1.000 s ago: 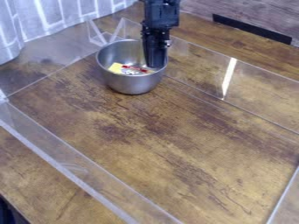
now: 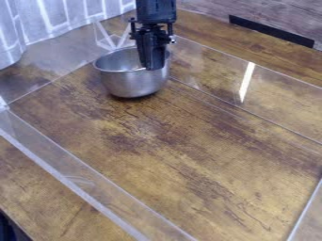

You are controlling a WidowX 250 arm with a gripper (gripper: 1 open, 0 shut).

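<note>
A steel bowl (image 2: pixel 126 81) sits on the wooden table at the upper middle left of the camera view. The black gripper (image 2: pixel 151 58) hangs over the bowl's right part, its fingertips down at or inside the rim; whether anything is between them is hard to see. The bowl's contents are mostly hidden from here.
Clear plastic walls (image 2: pixel 70 174) border the wooden work area (image 2: pixel 201 169), which is otherwise bare in front and to the right of the bowl. A white curtain-like cloth (image 2: pixel 38 24) stands at the back left.
The bowl has shifted left and slightly toward the back with the gripper at its right side, and the yellow and red items seen inside earlier are now barely visible.
</note>
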